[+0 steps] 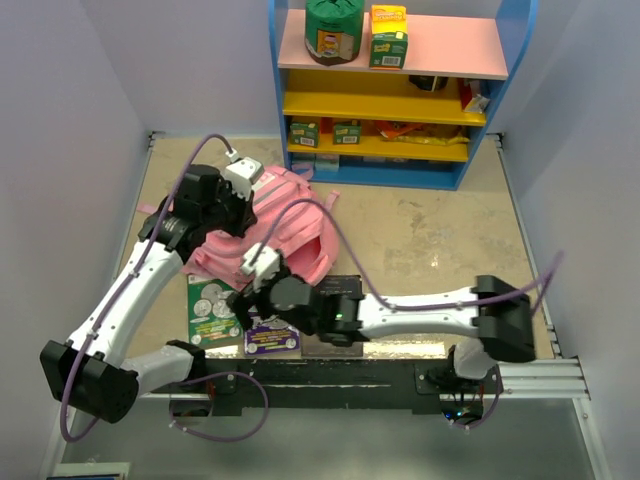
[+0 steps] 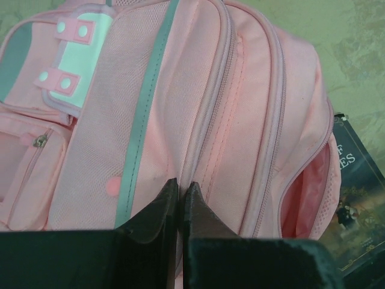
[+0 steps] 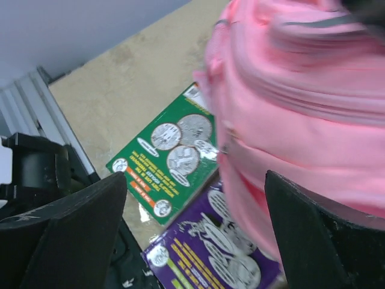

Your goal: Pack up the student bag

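Note:
The pink backpack [image 1: 285, 205] lies on the floor, its front face showing in the left wrist view with zips and a teal stripe [image 2: 147, 111]. My left gripper is shut on the fabric along a zipped edge. A compartment [image 1: 312, 255] gapes at the bag's right side. Beside the bag's near side, my right gripper stands open, nothing between its fingers. Below it lie a green book [image 3: 171, 150] and a purple book [image 3: 210, 247]. A dark book [image 1: 335, 347] is partly hidden under the right arm.
A blue shelf unit with yellow shelves [image 1: 375, 103] stands at the back, holding boxes and a green round pack [image 1: 333, 30]. Bare floor [image 1: 430, 230] lies right of the bag. The right arm crosses low over the books.

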